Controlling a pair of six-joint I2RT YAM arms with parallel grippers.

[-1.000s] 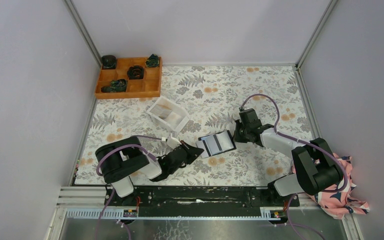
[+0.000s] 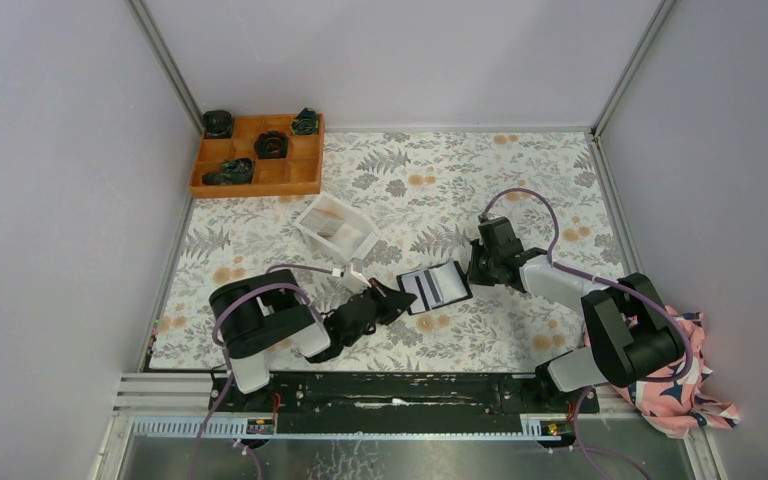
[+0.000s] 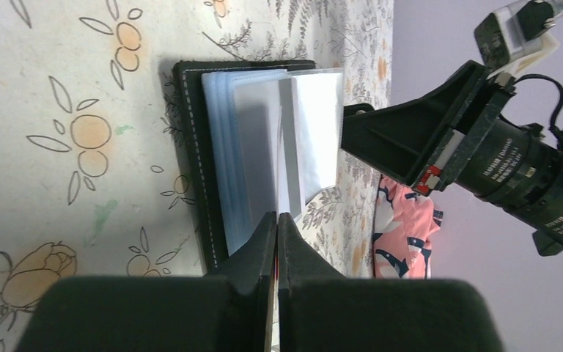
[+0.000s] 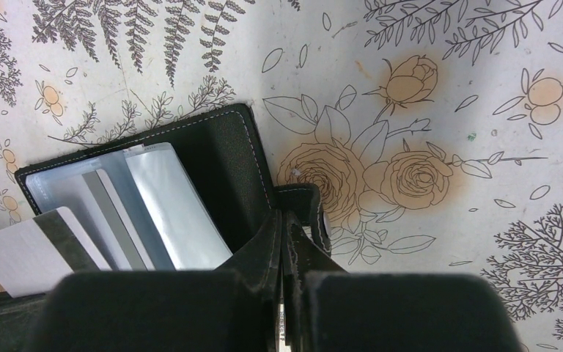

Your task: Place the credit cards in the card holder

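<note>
The black card holder [image 2: 434, 287] lies open on the patterned table, its clear sleeves [image 4: 183, 205] facing up. A white card with a grey stripe [image 4: 112, 213] sits in a sleeve. Another white card with a dark stripe [image 4: 44, 248] overlaps the holder's left side in the right wrist view. My left gripper is shut on that card, whose thin edge shows between the fingertips. From the other side, my right gripper is shut on the holder's edge flap [image 4: 306, 204], which bends up there.
A white box [image 2: 340, 228] stands behind the left arm. Farther back is a wooden compartment tray [image 2: 295, 172] with dark items. Patterned cloth [image 2: 675, 385] lies at the right wall. Much of the table's back half is clear.
My left gripper has moved slightly right with its card, narrowing the gap to the holder. The right arm and the holder look unmoved.
</note>
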